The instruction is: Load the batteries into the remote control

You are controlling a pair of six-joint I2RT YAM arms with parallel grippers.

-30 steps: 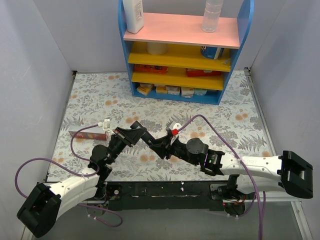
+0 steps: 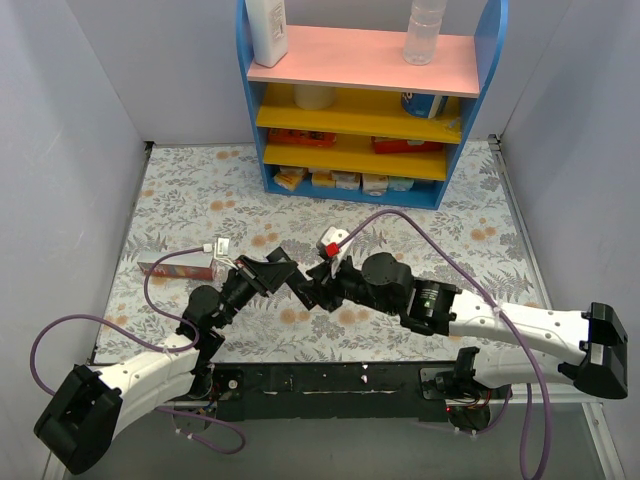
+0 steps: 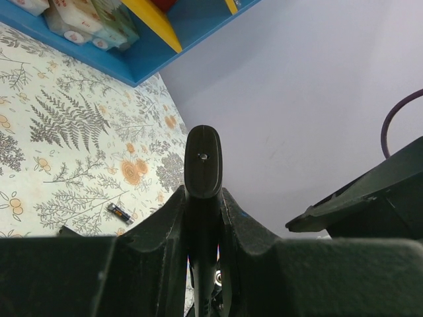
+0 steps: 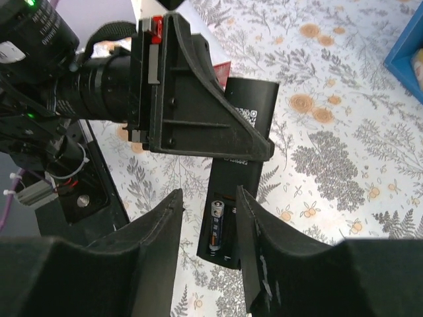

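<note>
My left gripper [image 2: 286,270] is shut on a black remote control [image 4: 236,173], holding it tilted above the table. In the right wrist view the remote's battery compartment faces up uncovered. One battery [image 4: 216,224] lies in its left slot; my right finger partly covers the other slot, so I cannot tell what it holds. My right gripper is part open right over the compartment end, with nothing visible between its fingers. A loose dark battery [image 3: 119,212] lies on the table in the left wrist view.
A blue shelf unit [image 2: 442,150] with pink and yellow shelves stands at the back. A long box [image 2: 178,265] lies at the left beside the left arm. The patterned table [image 2: 440,240] is clear between the shelf and the arms.
In the top view my right gripper has moved slightly toward the shelf, its wrist rolling. The left arm and the remote have stayed nearly still.
</note>
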